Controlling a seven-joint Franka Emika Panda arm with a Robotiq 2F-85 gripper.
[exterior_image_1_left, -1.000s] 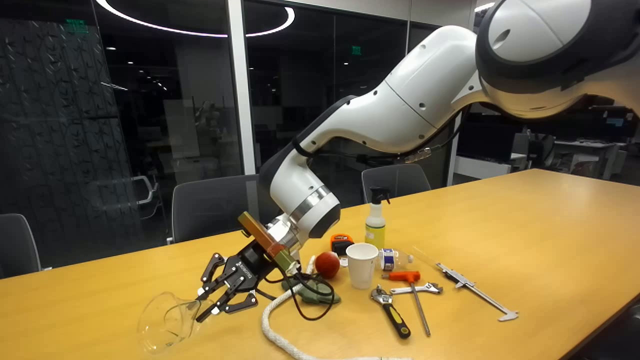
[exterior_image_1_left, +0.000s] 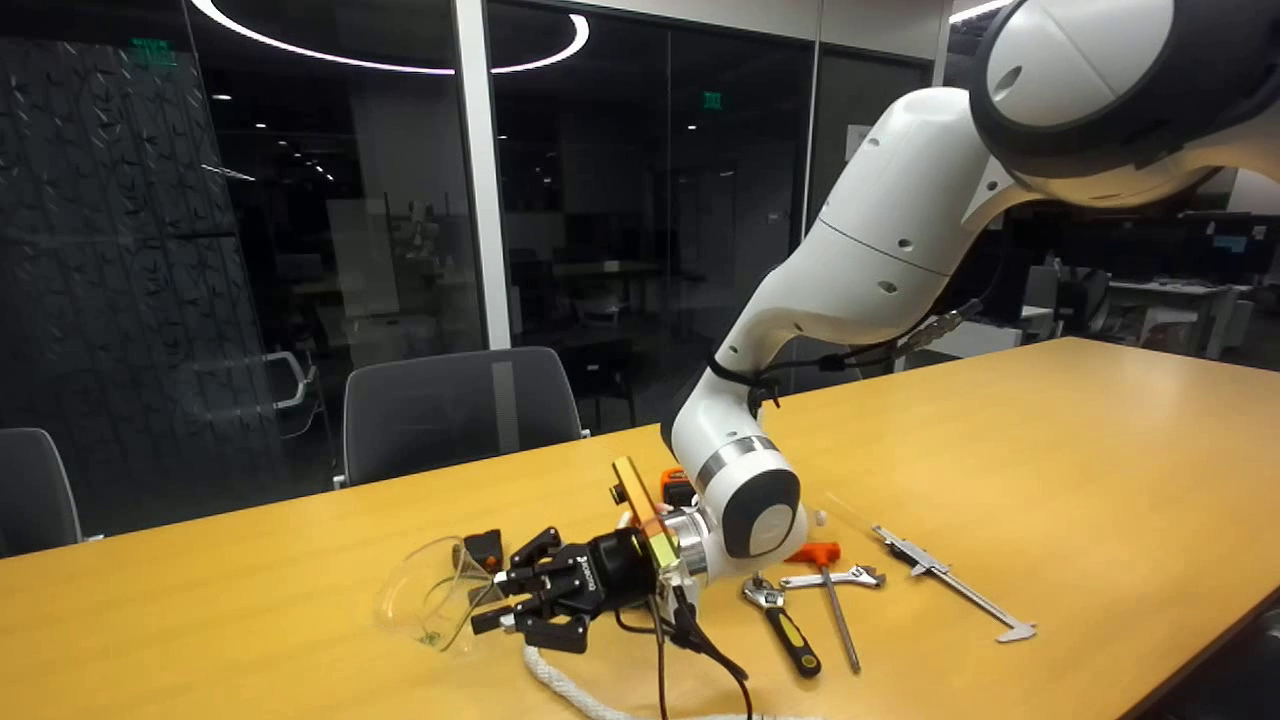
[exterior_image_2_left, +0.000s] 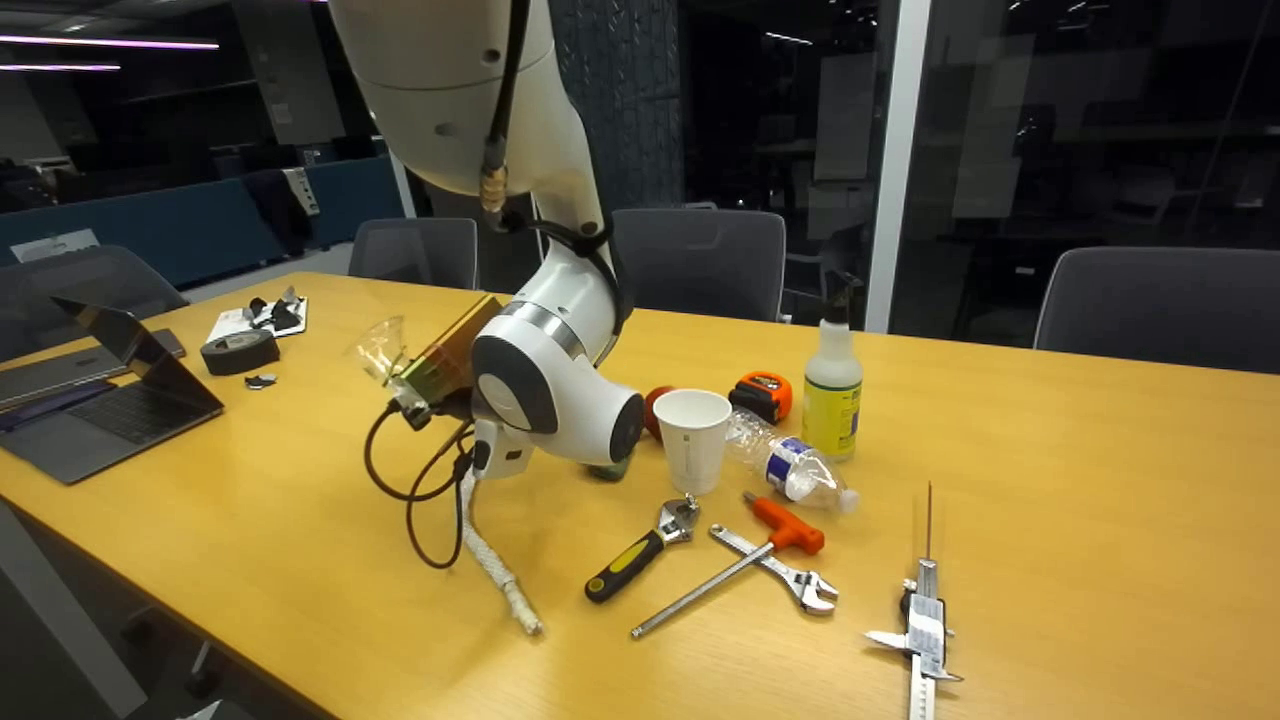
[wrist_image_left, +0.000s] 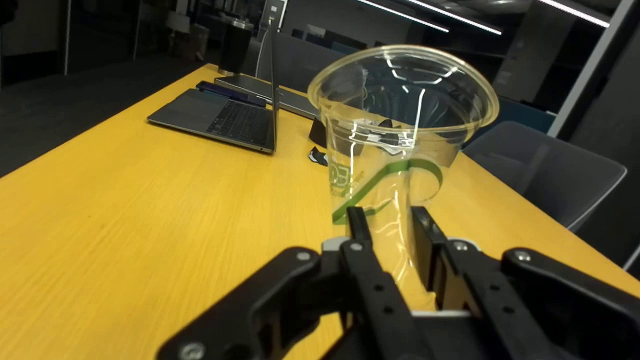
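Note:
My gripper is shut on a clear plastic cup (wrist_image_left: 375, 171) with a green stripe, the fingers on either side of its lower part. The cup's mouth faces up and away in the wrist view. In exterior view 1 the gripper (exterior_image_1_left: 485, 602) points left, nearly level, low over the table, and the faint cup (exterior_image_1_left: 414, 588) sticks out beyond its fingertips. Exterior view 2 shows only part of the cup (exterior_image_2_left: 381, 348), left of the wrist; the fingers are hidden there. Whether the cup touches the table I cannot tell.
A white paper cup (exterior_image_2_left: 693, 446), plastic bottle (exterior_image_2_left: 786, 462), spray bottle (exterior_image_2_left: 831, 390), tape measure (exterior_image_2_left: 762, 396) and several tools stand or lie right of the arm. White rope (exterior_image_1_left: 564, 686) lies below the gripper. A laptop (wrist_image_left: 240, 117) sits beyond; table left of the cup is clear.
Gripper and clear cup have moved right in exterior view 1, and the gripper has tilted from pointing down-left to nearly level. The arm now covers the white cup and spray bottle there.

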